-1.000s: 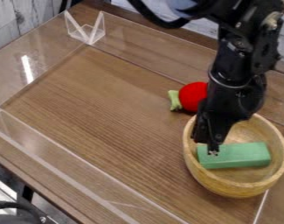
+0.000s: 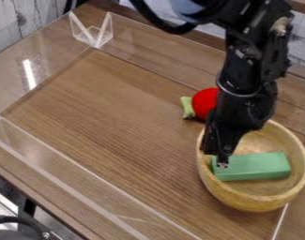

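My black gripper (image 2: 221,155) reaches down from the top right over a wooden bowl (image 2: 274,197), its tips at the bowl's left inner side, just above a green block (image 2: 252,167) lying in the bowl. The gripper looks shut, with nothing visible between its fingers. A red round object (image 2: 205,99) with a green part sits on the wooden table (image 2: 104,141) behind the bowl, partly hidden by the arm.
A clear plastic item (image 2: 92,30) stands at the table's back left. The middle and left of the table are clear. A dark cable or part shows at the bottom left corner.
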